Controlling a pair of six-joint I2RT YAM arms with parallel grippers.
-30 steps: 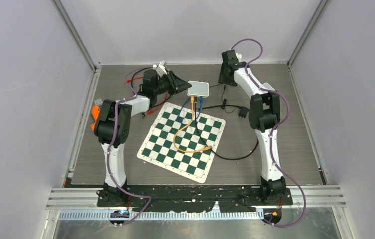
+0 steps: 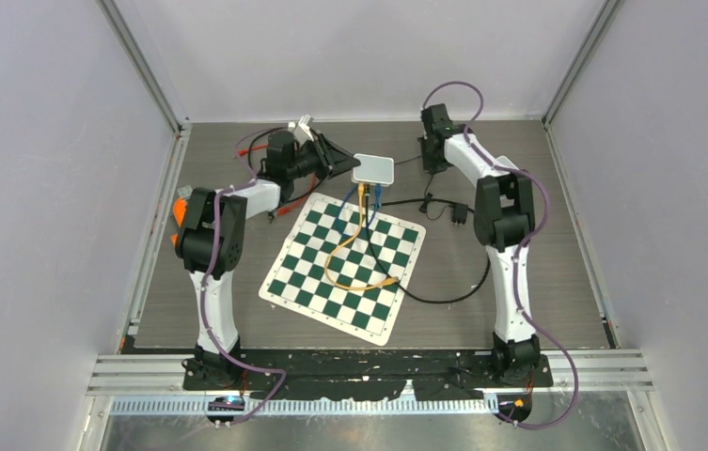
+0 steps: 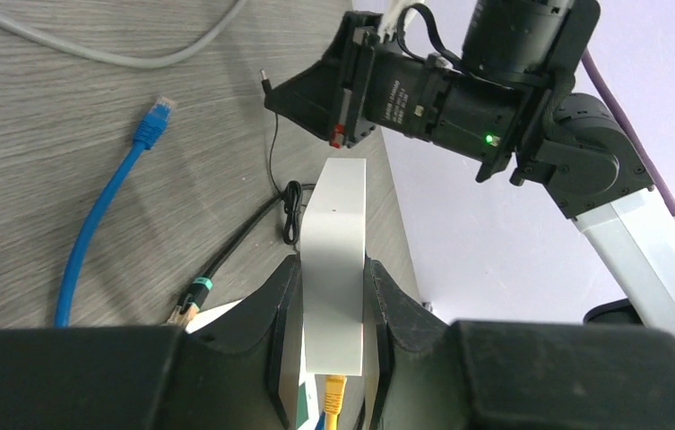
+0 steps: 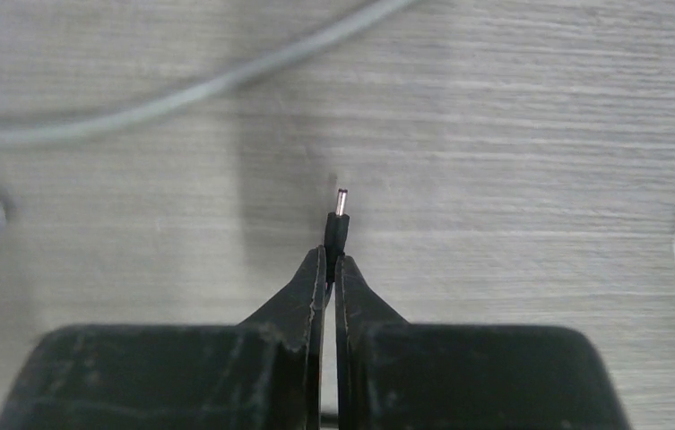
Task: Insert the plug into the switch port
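Note:
My left gripper is closed around a white box-shaped switch (image 3: 333, 215), one finger on each side. From above, the switch (image 2: 373, 169) appears over the far edge of the checkered board; a yellow cable (image 3: 335, 394) hangs beneath it. Its ports are not visible in the left wrist view. To its right, my right gripper pinches a thin black plug (image 4: 335, 235), whose bare metal tip points forward past the fingertips. A gap separates plug and switch, as the left wrist view shows.
A blue network cable (image 3: 105, 193) and a grey cable (image 3: 150, 61) lie on the table. The plug's cord reaches a tied coil (image 3: 292, 215). A green-and-white checkered board (image 2: 350, 272) lies in front. A white block (image 2: 506, 163) sits by the right arm.
My right gripper has come toward the front of the table with the plug, and its cord has shifted. The switch has moved very slightly left; the left arm is nearly still.

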